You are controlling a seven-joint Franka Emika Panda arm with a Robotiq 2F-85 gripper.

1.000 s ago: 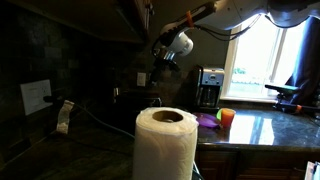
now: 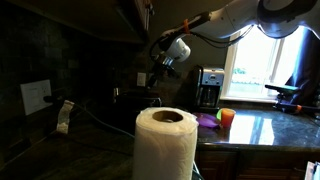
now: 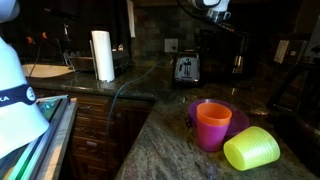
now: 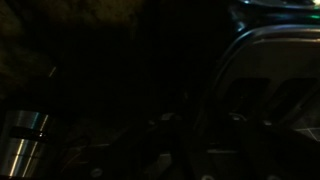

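Observation:
High over the back counter hangs my gripper (image 2: 158,72), at the end of the arm that reaches in from the upper right. Its fingers are small and dark against the dark wall, so their opening does not show. Near the top edge of the second exterior view, the arm's white wrist part (image 3: 216,8) is above and to the right of a chrome toaster (image 3: 187,68). The wrist view is very dark; a shiny metal cylinder (image 4: 25,145) is at its lower left and a curved shiny edge (image 4: 270,33) at its upper right.
A paper towel roll (image 2: 165,145) stands in front. A coffee maker (image 2: 209,88) is at the back. To the right are a purple bowl (image 3: 238,119), an orange cup (image 3: 212,127) and a tipped yellow-green cup (image 3: 252,148). The counter's middle (image 3: 155,145) is clear.
The arm's end has moved slightly down and to the left in the first exterior view. The roll, cups and coffee maker stay where they were.

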